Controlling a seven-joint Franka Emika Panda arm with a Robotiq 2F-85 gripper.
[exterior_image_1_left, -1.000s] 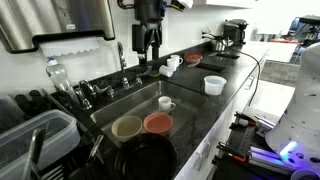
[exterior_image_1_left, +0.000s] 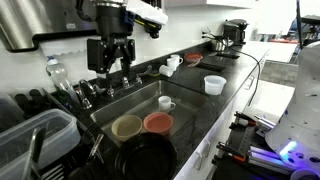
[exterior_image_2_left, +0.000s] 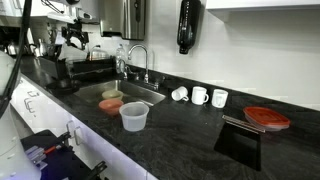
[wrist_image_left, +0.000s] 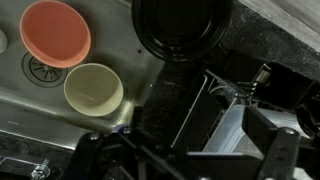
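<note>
Above the sink's left end hangs my gripper (exterior_image_1_left: 113, 70), open, with nothing between its fingers. In the wrist view its dark fingers (wrist_image_left: 258, 130) stand apart at the bottom. A cream bowl (exterior_image_1_left: 126, 127) and a pinkish-red bowl (exterior_image_1_left: 158, 123) sit side by side in the metal sink (wrist_image_left: 130, 55). Close to them, on the near side, is a round black pan (exterior_image_1_left: 147, 158). From the wrist camera, the cream bowl (wrist_image_left: 93, 90) lies left of centre and the pan (wrist_image_left: 180, 45) at the top. My gripper is well above all of them.
A clear plastic bin (exterior_image_1_left: 40, 140) and a dark dish rack stand left of the sink. The tall faucet (exterior_image_2_left: 147, 62) rises behind it. A white tub (exterior_image_2_left: 134, 117) and several white mugs occupy the counter, whose middle (exterior_image_2_left: 185, 140) is bare.
My gripper has moved left and somewhat lower in exterior view 1, from above the sink's middle toward the dish rack side. The bowls, pan and tub have stayed in place.
</note>
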